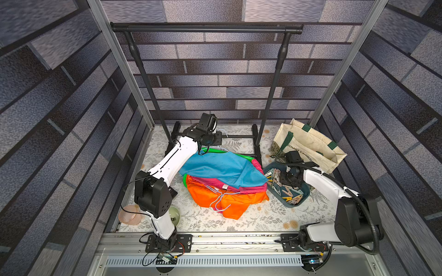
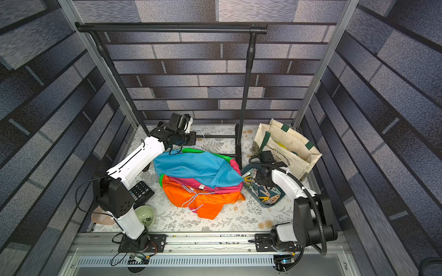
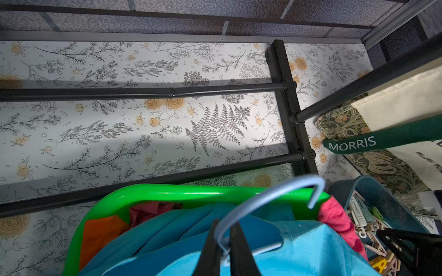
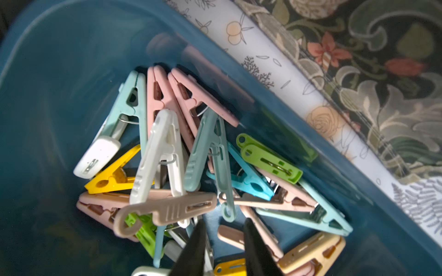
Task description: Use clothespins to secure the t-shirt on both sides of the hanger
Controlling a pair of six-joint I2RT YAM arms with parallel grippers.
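The blue t-shirt (image 1: 221,168) lies over a pale blue hanger, whose hook (image 3: 271,191) curves up in the left wrist view. My left gripper is shut at the base of that hook, with the thin hanger neck between its fingers. Cloth hides much of the hanger's arms. Clothespins (image 4: 158,156) of several colours lie jumbled in the dark blue bin (image 4: 41,119). My right gripper points down into the bin with its fingers parted. A yellow clothespin (image 4: 230,267) shows in the gap, but nothing appears gripped.
Under the t-shirt is a green-rimmed basket (image 3: 138,191) with orange (image 1: 239,207) and pink clothes. A black rack (image 1: 207,28) stands behind. The cream tote bag (image 1: 306,145) is close behind the bin. A green bowl (image 1: 174,215) sits at front left.
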